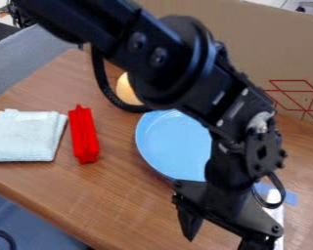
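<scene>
My black gripper [223, 230] is low over the wooden table at the lower right, open, its fingers pointing down in front of a blue plate [162, 142]. A white tube [277, 223] lies at the right, partly hidden behind the gripper. A red packet [83, 135] and a folded pale cloth [23, 135] lie at the left. A yellow round object [128, 89] behind the plate is mostly hidden by my arm.
A cardboard box [284, 59] stands along the back. Bare table [101, 195] is free at the front left, with its edge at the lower left.
</scene>
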